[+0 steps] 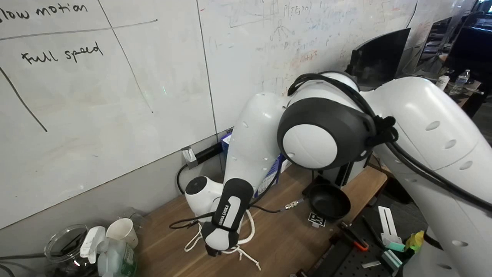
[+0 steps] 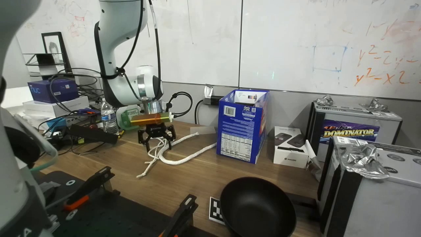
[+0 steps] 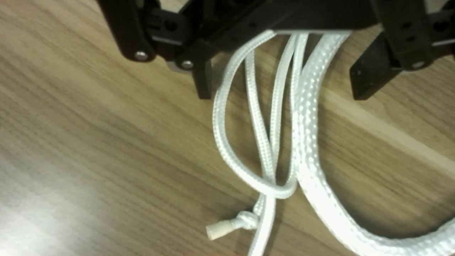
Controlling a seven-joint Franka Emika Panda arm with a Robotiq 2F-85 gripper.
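Observation:
A white rope, thick at one end and splitting into thinner cords, lies loose on the wooden table. One thin cord ends in a knot. My gripper stands open above the rope, its fingers to either side of the bundle in the wrist view. From the side, the gripper points down close over the coiled part of the rope. Part of the rope is hidden under the gripper body in the wrist view. In exterior view 1 the arm covers the gripper's fingers.
Right of the rope stands a blue box. A black pan sits near the front, beside a checkered marker. Bottles and cables crowd the left side, including a water bottle. Bare table lies between rope and pan.

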